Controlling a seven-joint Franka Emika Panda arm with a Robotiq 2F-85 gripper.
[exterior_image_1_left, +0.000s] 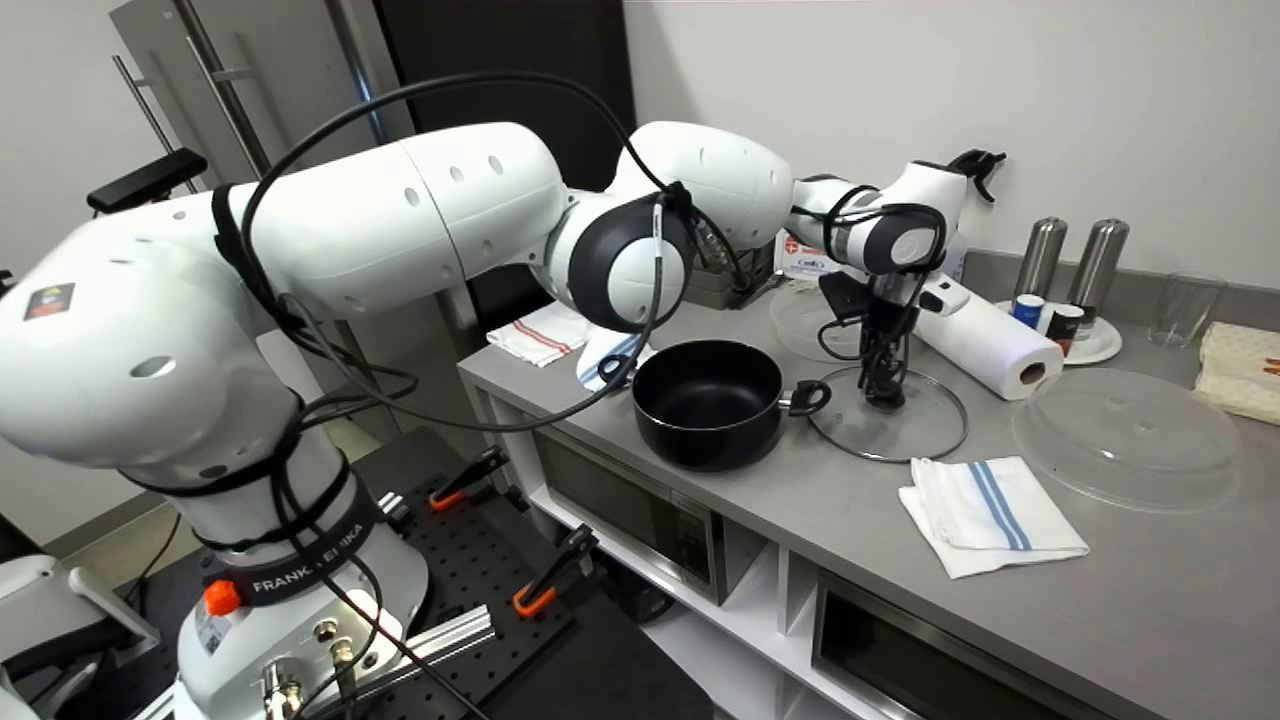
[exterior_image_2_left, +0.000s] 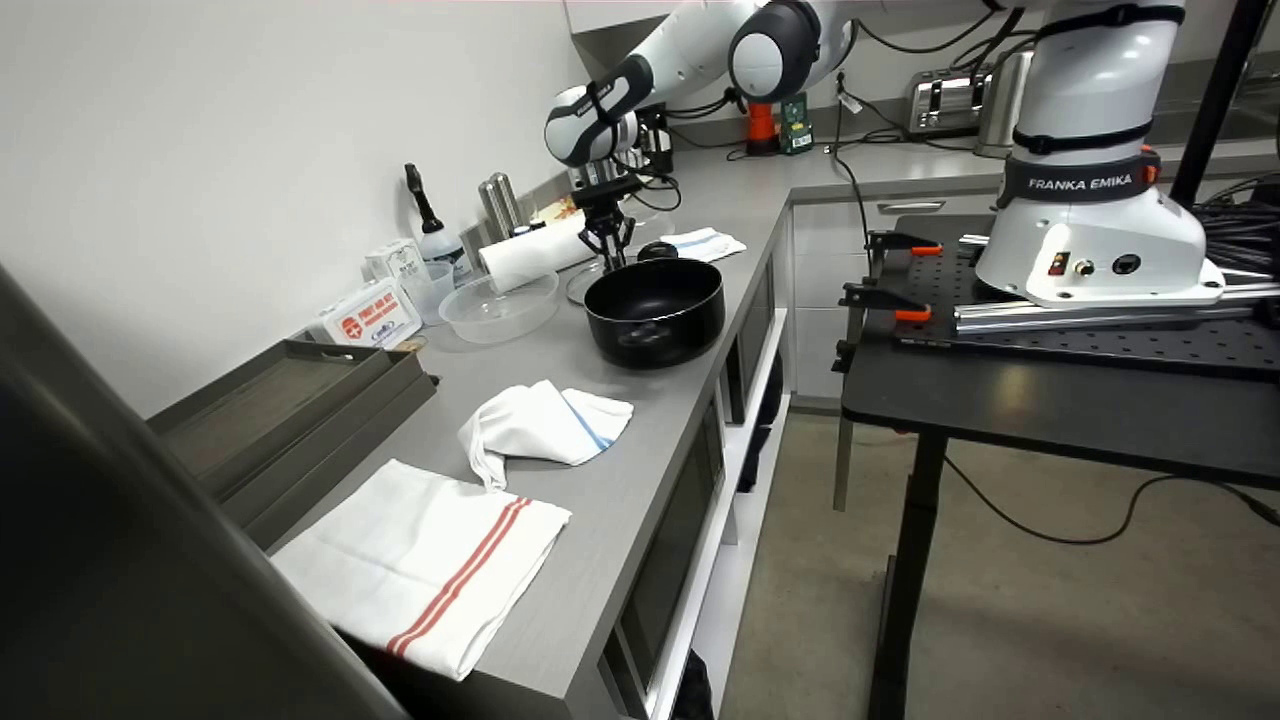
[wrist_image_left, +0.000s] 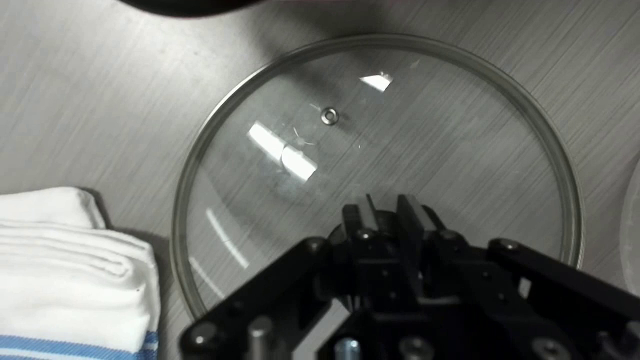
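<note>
A clear glass lid (exterior_image_1_left: 930, 420) with a metal rim lies flat on the grey counter, beside the black pot (exterior_image_1_left: 708, 402) and its handle. Over the lid's middle, my gripper (exterior_image_1_left: 885, 394) points down at the dark knob. In the wrist view the fingers (wrist_image_left: 414, 216) stand a narrow gap apart, with the black knob (wrist_image_left: 386, 223) low between them. Whether both fingers press on it cannot be made out. The lid's round vent (wrist_image_left: 329, 116) shows clearly. In exterior view 2 the pot (exterior_image_2_left: 654, 312) is uncovered and hides part of the lid.
A folded blue-striped towel (exterior_image_1_left: 993, 514) lies close to the lid at the front. Behind are a paper roll (exterior_image_1_left: 990, 342) and a clear plastic cover (exterior_image_1_left: 1128, 438). More towels (exterior_image_2_left: 420, 570) and a grey tray (exterior_image_2_left: 300, 420) occupy the counter's other end.
</note>
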